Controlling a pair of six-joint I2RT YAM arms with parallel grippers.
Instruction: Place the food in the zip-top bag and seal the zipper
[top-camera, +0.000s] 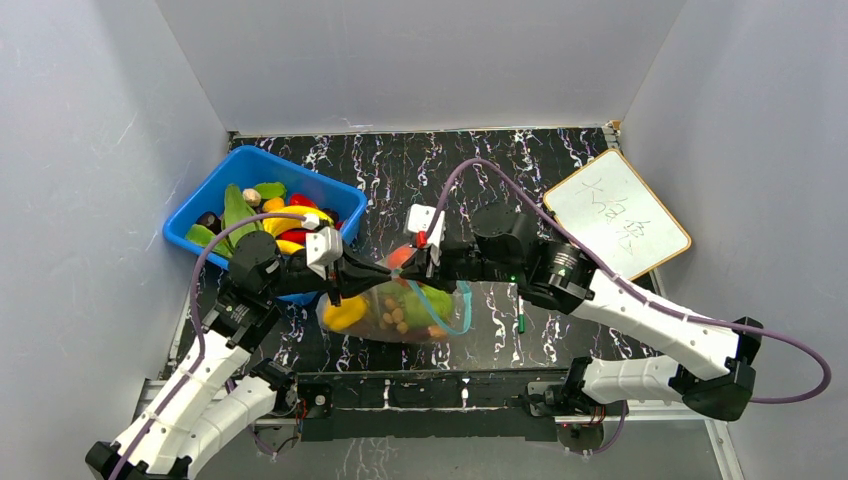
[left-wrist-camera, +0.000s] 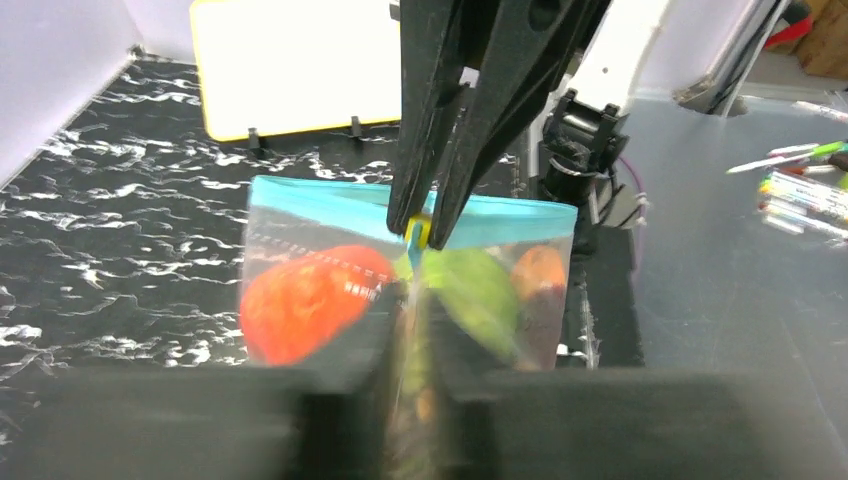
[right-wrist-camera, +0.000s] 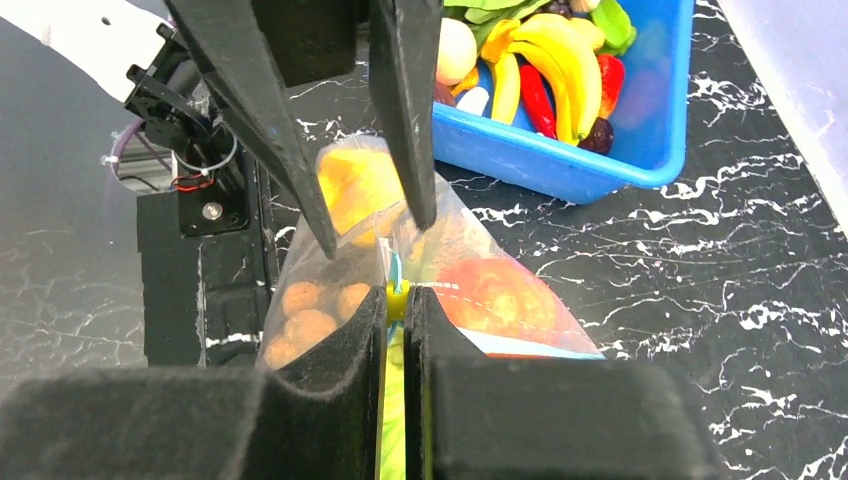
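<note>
A clear zip bag (top-camera: 385, 320) with a teal top strip (left-wrist-camera: 320, 205) holds red, green, yellow and several brown food items. My right gripper is shut on the bag's yellow zipper slider (left-wrist-camera: 418, 230), at the middle of the top. My left gripper's fingers show at the top of the right wrist view, parted just beyond the slider, with bag visible between their tips; in its own view the fingers are blurred below the bag's top.
A blue bin (top-camera: 205, 175) of mixed food stands at the back left, close to the bag. A whiteboard (top-camera: 615, 215) lies at the right, a green marker (top-camera: 521, 320) before it. The back middle is clear.
</note>
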